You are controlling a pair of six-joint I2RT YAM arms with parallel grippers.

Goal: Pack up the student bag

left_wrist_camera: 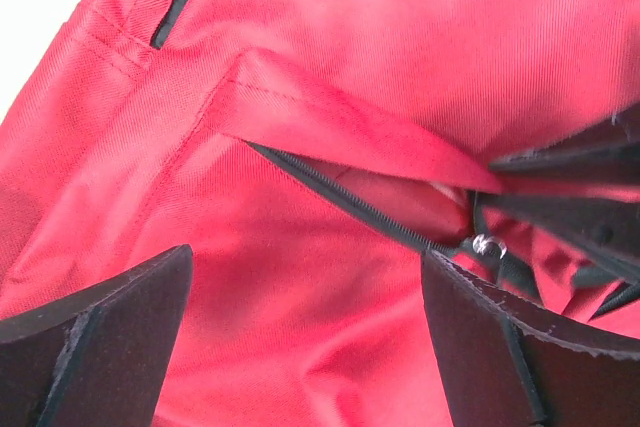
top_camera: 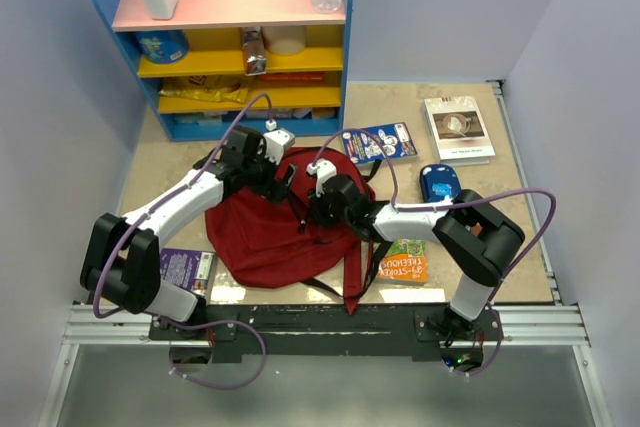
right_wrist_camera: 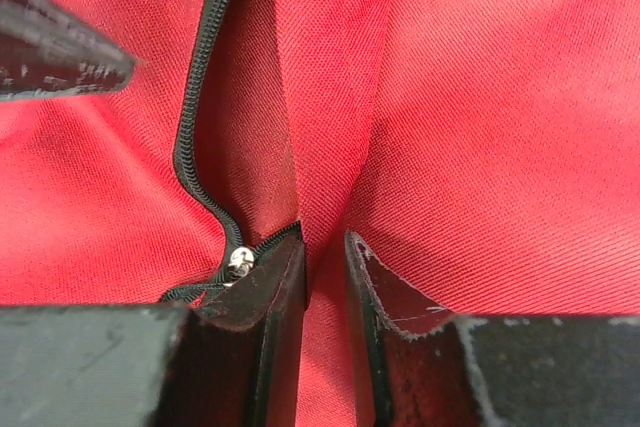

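The red bag [top_camera: 255,242] lies flat across the middle of the table. A black zipper [left_wrist_camera: 345,197] runs along a gap in its cloth, with a metal slider [left_wrist_camera: 488,245] at one end. In the left wrist view, my left gripper is over the bag, its fingers wide apart and the red cloth and black zipper below. My right gripper sits by the slider, partly open, with the red flap [right_wrist_camera: 325,127] reaching down between its fingertips. Whether both fingers touch the flap is hard to tell. The bag's inside is mostly hidden.
Several items lie around the bag: a blue booklet [top_camera: 380,143], a white book [top_camera: 458,129], a blue case [top_camera: 440,184], an orange-green book [top_camera: 404,261] and a purple book [top_camera: 186,269]. Behind the bag stands a shelf [top_camera: 230,9]. Both grippers are close together.
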